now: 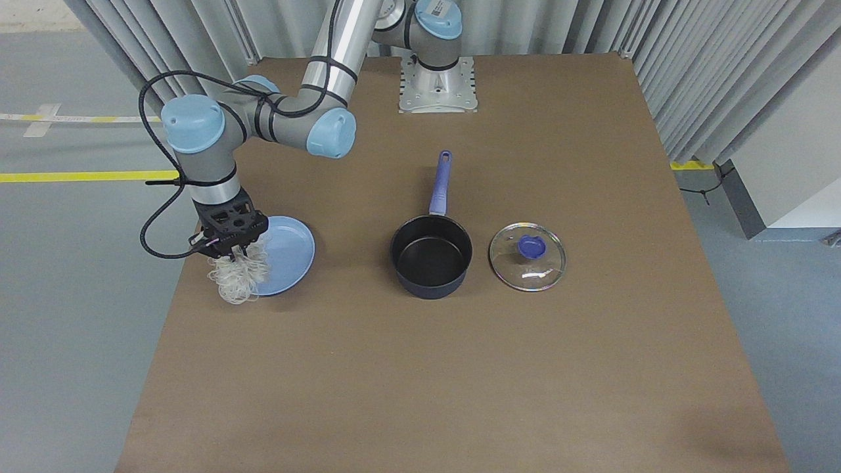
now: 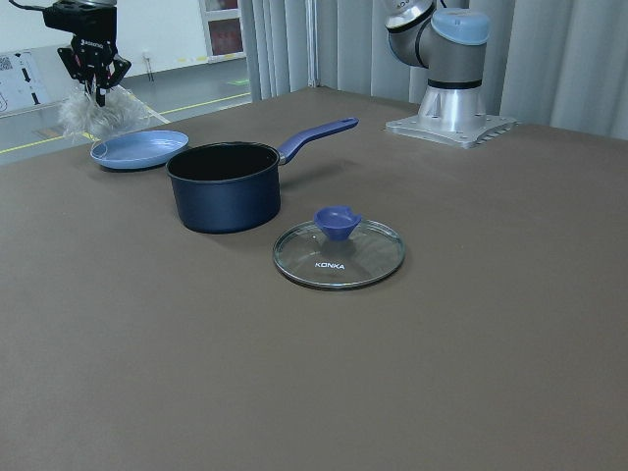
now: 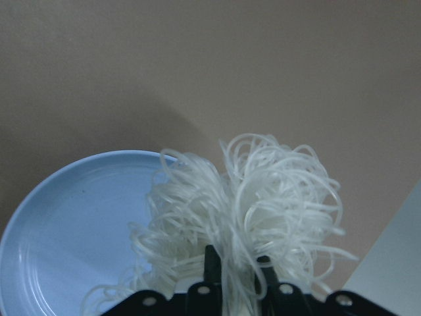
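Note:
A bundle of translucent white noodles (image 1: 234, 277) hangs from my gripper (image 2: 96, 88), which is shut on it above the left edge of a light blue plate (image 1: 288, 256). In the wrist view the noodles (image 3: 276, 204) drape over both fingers and overlap the right side of the plate (image 3: 72, 230). A dark saucepan (image 1: 430, 260) with a blue handle stands empty to the plate's right. Beside the pan lies a glass lid (image 1: 526, 268) with a blue knob.
The robot's base (image 1: 437, 94) is mounted at the back of the brown table (image 1: 473, 378). The front and right of the table are clear. The plate sits close to the table's left edge.

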